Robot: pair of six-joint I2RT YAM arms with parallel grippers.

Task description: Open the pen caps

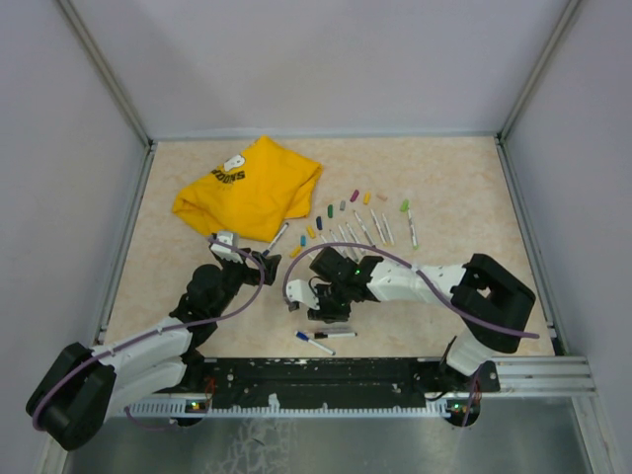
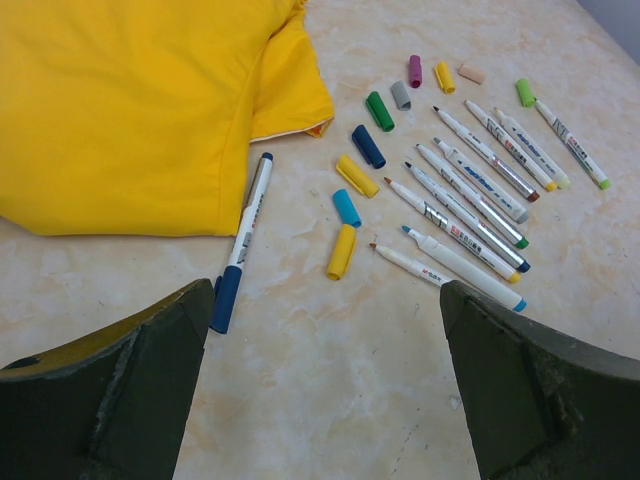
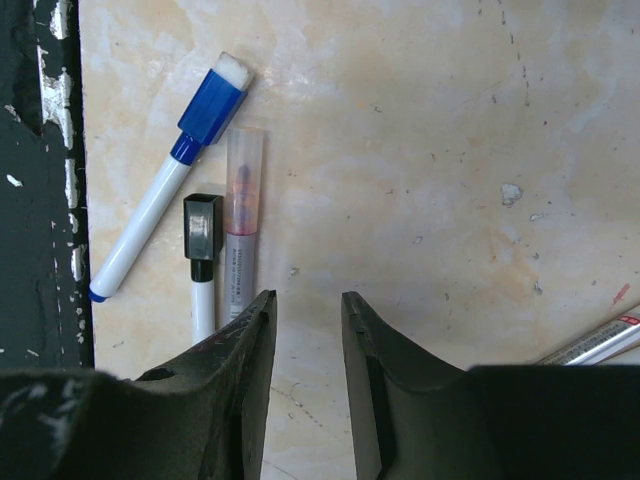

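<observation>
In the left wrist view, uncapped pens (image 2: 465, 220) lie fanned out at the right, with loose caps (image 2: 340, 252) scattered to their left. One navy-and-white marker (image 2: 245, 240) lies by itself beside the yellow cloth. My left gripper stands wide open above the table, nothing between its fingers. In the right wrist view, three markers lie at the left: a blue one with a white tip (image 3: 165, 185), a black-capped one (image 3: 203, 255) and one with a clear cap (image 3: 242, 215). Close to the clear-capped pen, my right gripper is part open with an empty gap.
A yellow cloth (image 1: 252, 188) covers the table's back left. The dark front edge (image 3: 42, 200) runs close beside the blue marker. Another white pen (image 3: 600, 338) shows at the lower right of the right wrist view. Bare table spreads out at the right.
</observation>
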